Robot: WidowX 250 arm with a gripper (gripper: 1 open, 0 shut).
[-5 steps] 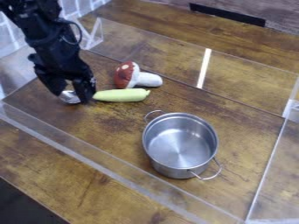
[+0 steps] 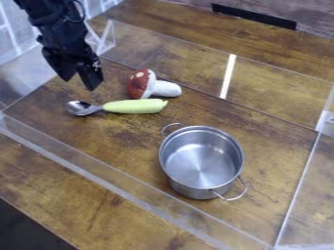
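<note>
My black gripper (image 2: 81,70) hangs at the upper left, above and behind a metal spoon (image 2: 81,107) whose bowl lies on the wooden table. Next to the spoon, extending right, lies a pale green corn or vegetable toy (image 2: 135,106). A red-and-white mushroom toy (image 2: 144,82) sits behind it. Nothing shows held by the gripper, which is open.
A steel pot (image 2: 201,156) with two handles stands at the lower right. Clear plastic walls (image 2: 300,186) border the work area. The table's middle and right rear are mostly free, with a white strip (image 2: 229,73) there.
My gripper has moved up and back, away from the spoon, uncovering it. The spoon, vegetable, mushroom and pot look unmoved.
</note>
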